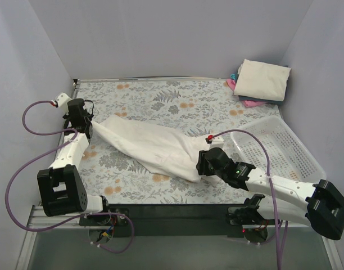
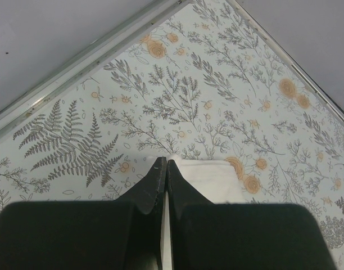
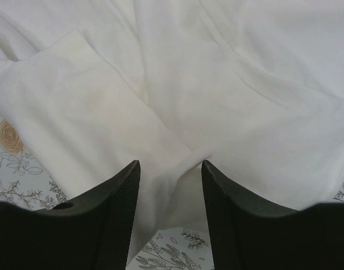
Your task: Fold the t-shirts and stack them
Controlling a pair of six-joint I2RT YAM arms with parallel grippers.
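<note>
A white t-shirt [image 1: 155, 146] lies stretched diagonally across the patterned table. At its upper-left end my left gripper is shut on the cloth, which runs out from under its fingertips in the left wrist view. At its lower-right end my right gripper is part open over the folded fabric, a raised ridge of cloth running between its fingers; whether it grips that ridge is unclear.
A white perforated basket [image 1: 279, 152] stands at the right of the table. A pile of folded shirts, white on top [image 1: 262, 79] with pink and teal below, sits at the back right. The back middle is clear.
</note>
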